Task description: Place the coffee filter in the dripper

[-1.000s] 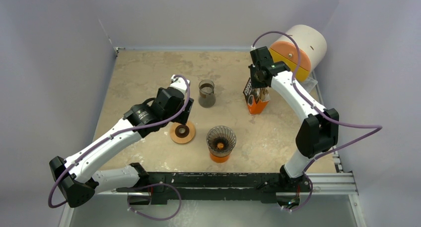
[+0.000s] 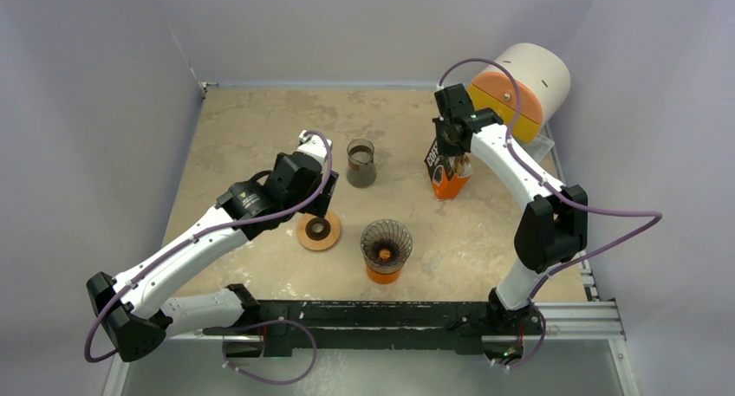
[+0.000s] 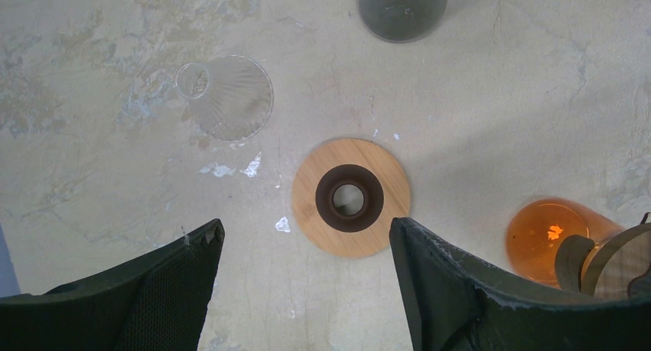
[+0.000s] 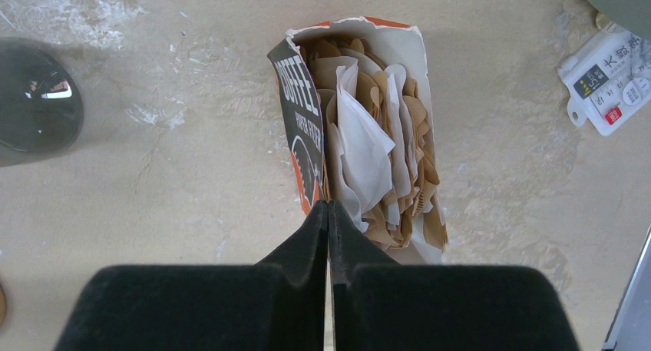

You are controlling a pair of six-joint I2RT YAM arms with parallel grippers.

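Note:
The ribbed dripper point(image 2: 386, 240) on its orange base stands at the front centre. An open box of paper coffee filters point(image 2: 446, 179) stands at the right, packed with white and brown filters point(image 4: 362, 147). My right gripper is directly over the box's near part in its wrist view, shut, with no filter visibly between its fingers. My left gripper is open and empty above the wooden ring point(image 3: 311, 193), its fingers wide apart.
A dark glass carafe point(image 2: 360, 171) stands behind the dripper. A clear ribbed glass point(image 3: 230, 105) lies left of the wooden ring. A cream bin point(image 2: 542, 75) and a small white packet point(image 4: 603, 78) are at the back right. The back-left table is clear.
Over the last second my right arm has shifted slightly toward the left and front, over the filter box. The left arm shows no visible change.

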